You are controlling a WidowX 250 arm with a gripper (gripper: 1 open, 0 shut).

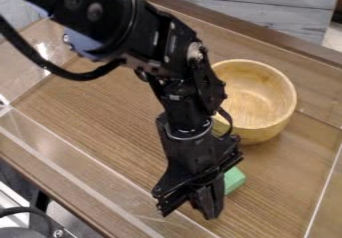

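My black gripper [190, 200] points down near the front of the wooden table, its fingers low over the wood; it looks shut, with nothing visible between its fingers. Just behind and right of the fingers, a small green object [233, 178] lies on the table, partly hidden by the gripper. A yellow bowl [267, 87] stands behind the arm on the right.
The wooden table [94, 117] is clear on the left and at the right front. A grey board wall runs along the back. A cable lies at the front left edge.
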